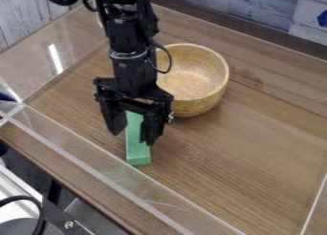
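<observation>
My black gripper (133, 117) hangs low over a green rectangular object (138, 155) that lies lengthwise on the wooden table. The gripper stands open, its fingers on either side of the object's upper part and partly hiding it. I cannot tell whether the fingers touch it.
A round wooden bowl (202, 74) sits just behind and right of the gripper. The wooden table (255, 162) is bare to the right. A clear strip runs along the front left edge, with a black cable (38, 210) beyond it. Pale boards stand at the back right.
</observation>
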